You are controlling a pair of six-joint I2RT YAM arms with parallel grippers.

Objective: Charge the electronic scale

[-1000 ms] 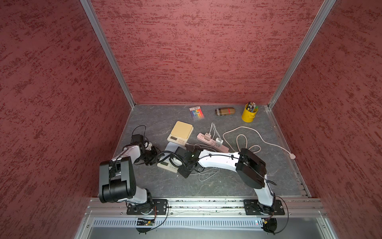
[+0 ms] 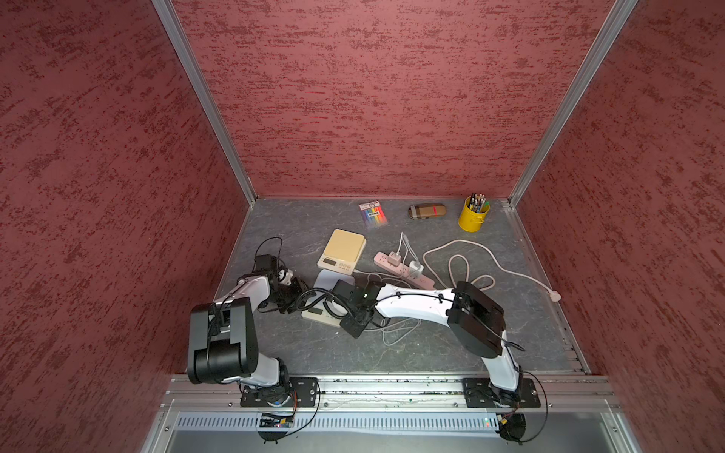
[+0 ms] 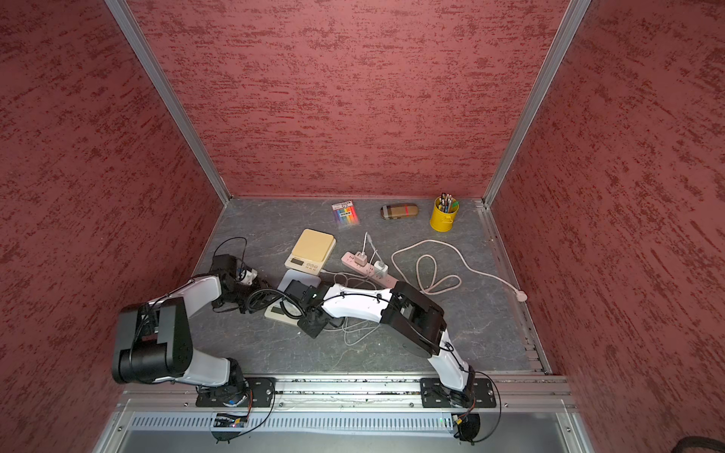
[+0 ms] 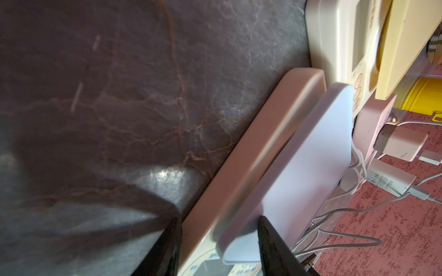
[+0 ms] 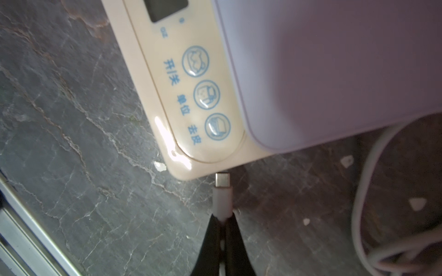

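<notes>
The scale, white with a pale lilac plate (image 5: pixel 331 73), lies at the front left of the table. My right gripper is shut on the grey charging-cable connector (image 5: pixel 222 200). The metal tip points at the scale's side edge near the button panel (image 5: pixel 206 96); no clear gap shows, and contact cannot be told. The port is hidden. At the scale's other side, my left gripper has its fingers apart around a stretch of the scale's base (image 4: pixel 257 142) and plate. How firmly they touch it is unclear.
A second, yellow-topped scale (image 2: pixel 343 247) stands just behind. The pink power strip (image 2: pixel 405 270) carries two white adapters, with loose cables (image 2: pixel 400 328) around it. Pencil cup (image 2: pixel 472 219), brown case (image 2: pixel 427 211) and colour pack (image 2: pixel 373 213) sit at the back.
The white scale and my left gripper have shifted slightly to the right. The right gripper has moved slightly right as well, still with the cable.
</notes>
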